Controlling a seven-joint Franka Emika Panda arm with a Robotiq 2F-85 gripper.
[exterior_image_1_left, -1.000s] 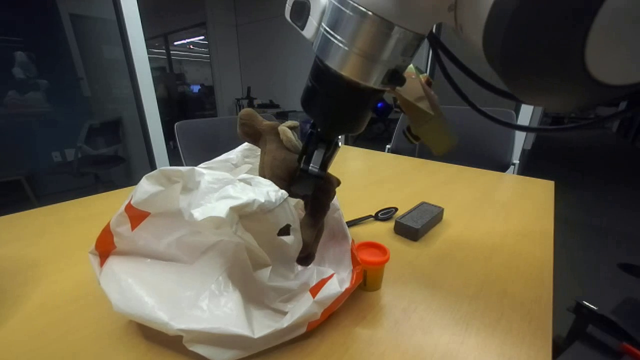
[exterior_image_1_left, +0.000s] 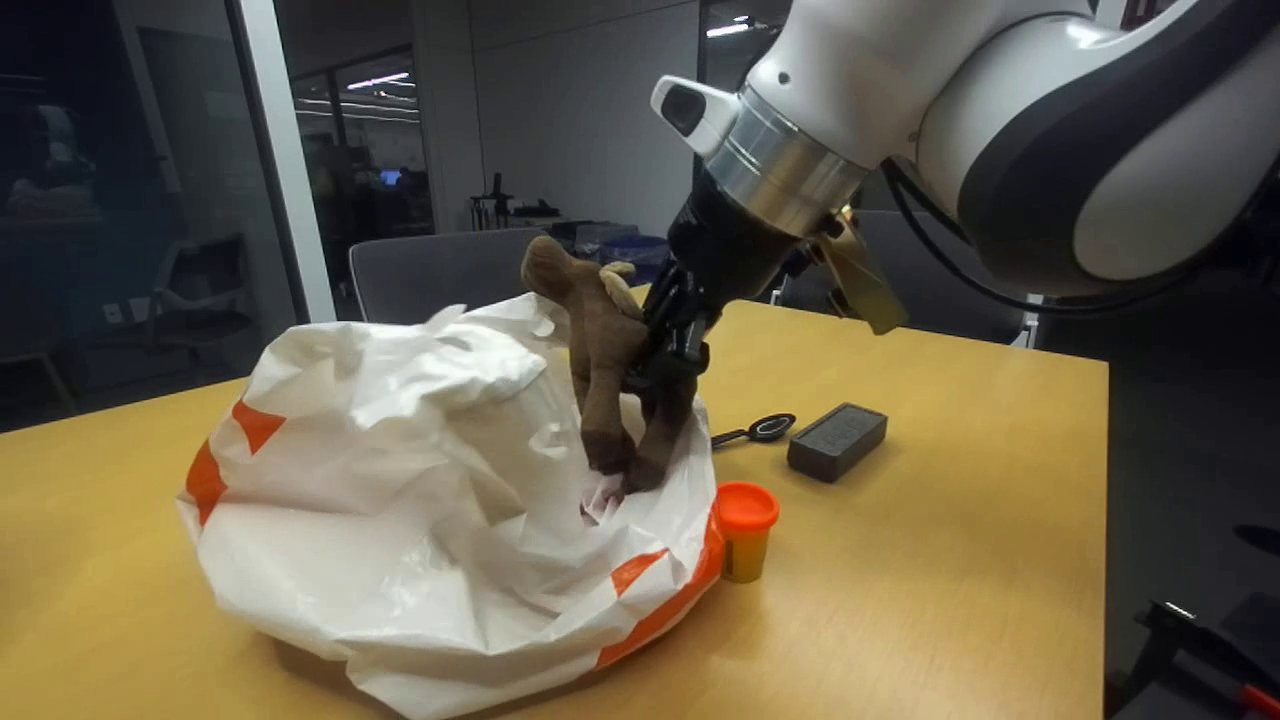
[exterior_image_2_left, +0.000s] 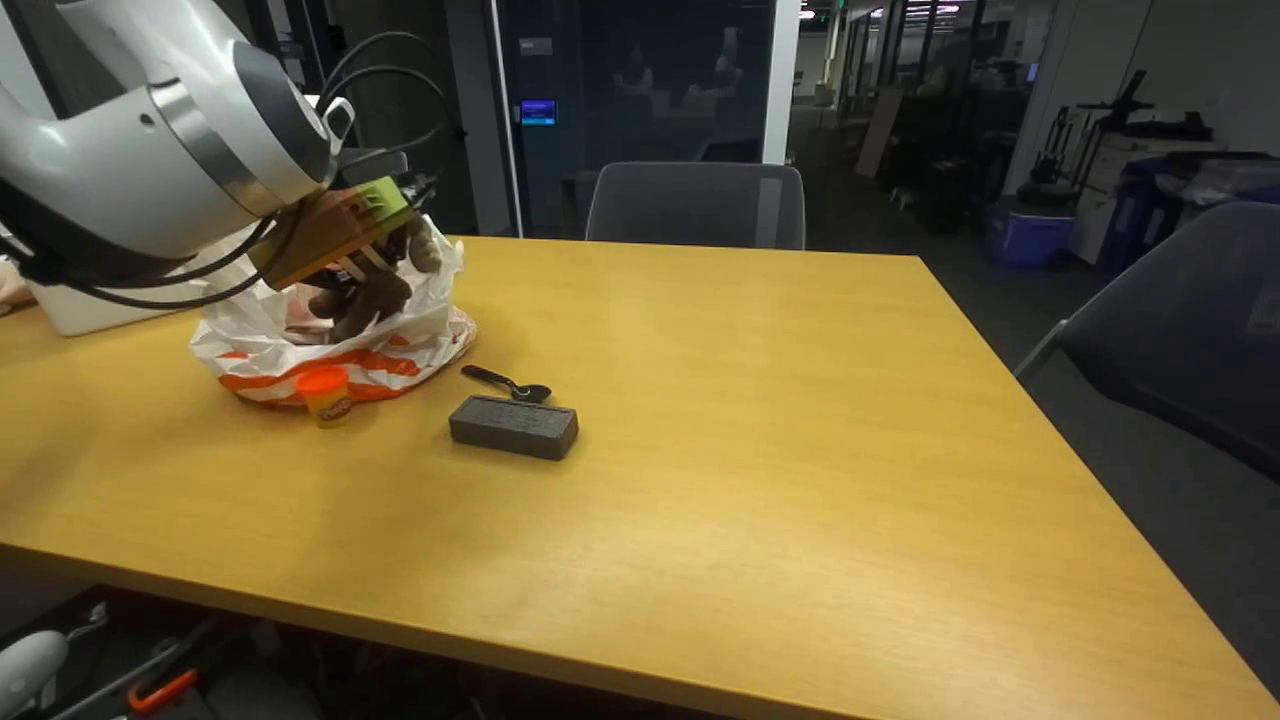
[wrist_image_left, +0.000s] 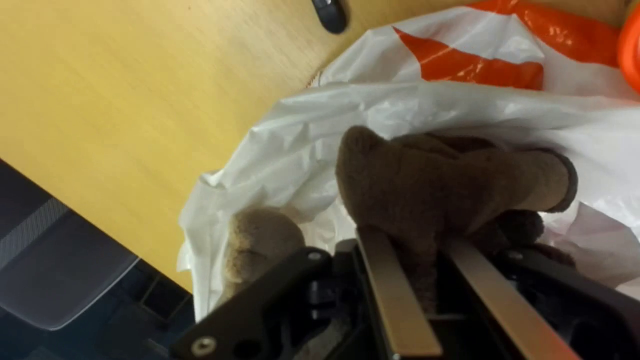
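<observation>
A brown plush animal (exterior_image_1_left: 600, 342) hangs with my gripper (exterior_image_1_left: 672, 366) shut on its body. Its head sticks up to the left of the fingers, and its dark-tipped legs reach down into the mouth of a white plastic bag (exterior_image_1_left: 360, 540) with orange patches. From the wrist, the plush (wrist_image_left: 414, 186) is pinched between the two fingers, with the bag (wrist_image_left: 312, 132) spread around and beneath it. In the second exterior view the arm partly hides the plush (exterior_image_2_left: 372, 300) over the bag (exterior_image_2_left: 408, 348).
Against the bag's right side stands a small tub with an orange lid (exterior_image_1_left: 746, 506). A black spoon (exterior_image_1_left: 768, 427) and a dark grey block (exterior_image_1_left: 837, 440) lie farther right. Much of the table (exterior_image_2_left: 840, 480) is bare; chairs stand behind it.
My gripper has moved back and tilted, carrying the plush slightly rightward in exterior view 1. The plush's legs have turned, and the bag's opening has shifted wider.
</observation>
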